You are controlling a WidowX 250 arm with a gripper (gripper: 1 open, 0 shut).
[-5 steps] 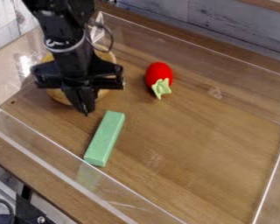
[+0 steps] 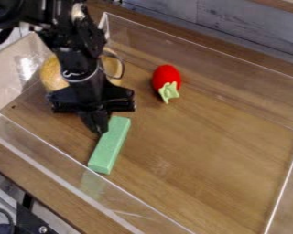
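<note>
My gripper (image 2: 98,123) is low over the left of the wooden tray, shut, with its tips beside the upper end of a mint-green bar (image 2: 110,146) that lies lengthwise on the floor. Nothing shows between its fingers. A red object with a pale green top (image 2: 167,79) lies farther back, right of the arm. A tan round object (image 2: 50,71) is partly hidden behind the arm.
Clear plastic walls (image 2: 229,50) surround the wooden floor. The right half of the floor (image 2: 222,155) is bare.
My gripper has come down from above toward the upper end of the green bar. The bar and red object look unmoved.
</note>
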